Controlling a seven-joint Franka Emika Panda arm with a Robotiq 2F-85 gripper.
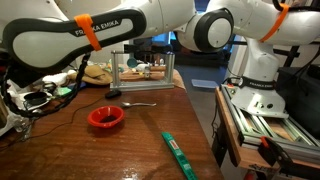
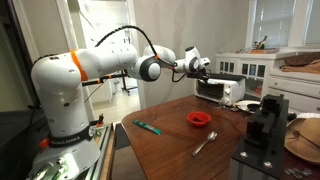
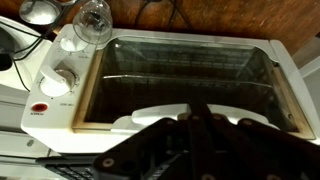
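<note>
A white toaster oven stands at the back of the table. From above, the wrist view shows its glass front, its white handle and the control knob. My gripper is over the handle, dark fingers close together and nothing seen between them. Whether they touch the handle cannot be told. In exterior view 2 the gripper is small, by the oven's upper left.
On the table are a red bowl, a spoon and a green marker-like object. A glass stands on the table by the oven. A black rack-like object is at the right. The front table area is mostly clear.
</note>
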